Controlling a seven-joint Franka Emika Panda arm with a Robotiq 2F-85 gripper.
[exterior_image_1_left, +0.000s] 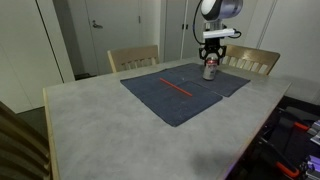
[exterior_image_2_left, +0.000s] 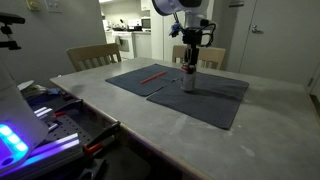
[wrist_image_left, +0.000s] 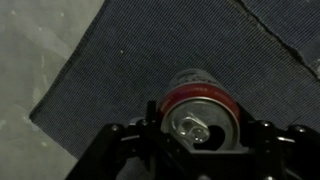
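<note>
A can with a silver top and a red band (wrist_image_left: 205, 100) stands on a dark cloth, as the wrist view shows from above. Both exterior views show the same upright can (exterior_image_1_left: 210, 72) (exterior_image_2_left: 188, 80) beneath the arm's end. My gripper points down over it, one dark finger on either side of the can's top. The fingers stand part way apart, close to the can's sides. Whether they press on it cannot be made out.
Under the can lies a dark cloth (exterior_image_2_left: 218, 105). A second dark cloth (exterior_image_1_left: 178, 105) bears a thin red stick (exterior_image_1_left: 175, 88). The near part of the table (exterior_image_1_left: 85, 120) is bare. Chairs (exterior_image_1_left: 138, 56) stand at the far edge.
</note>
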